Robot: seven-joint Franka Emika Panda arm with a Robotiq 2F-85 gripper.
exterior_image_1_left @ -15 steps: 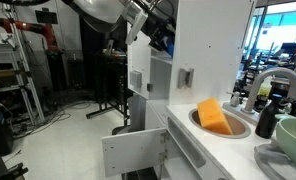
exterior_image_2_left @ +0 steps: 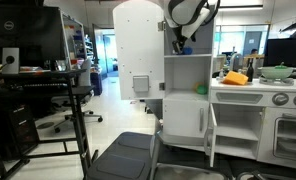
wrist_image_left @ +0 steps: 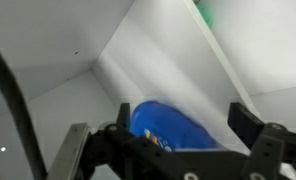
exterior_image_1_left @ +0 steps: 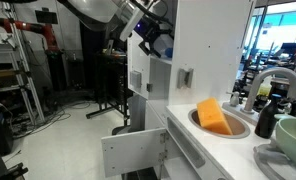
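Note:
A blue rounded object (wrist_image_left: 166, 127) sits inside the open upper cabinet, on its shelf; in exterior view 2 the same blue object (exterior_image_2_left: 186, 50) is a small patch below the arm. My gripper stands open, with fingers spread to both sides of the blue object in the wrist view. Nothing is visibly held, and whether the fingers touch it cannot be told. From the side, my gripper (exterior_image_1_left: 151, 47) is at the cabinet's opening.
A cabinet door (exterior_image_2_left: 140, 50) stands wide open beside the arm. Below, a lower cabinet door (exterior_image_1_left: 133, 152) juts out. On the counter are an orange object (exterior_image_1_left: 213, 117) at the sink and a green bowl (exterior_image_1_left: 292, 138). Something green (wrist_image_left: 205, 12) shows past the shelf edge.
In exterior view 1 my gripper has shifted slightly left, away from the cabinet's interior, and a little lower. The counter items and doors have stayed put.

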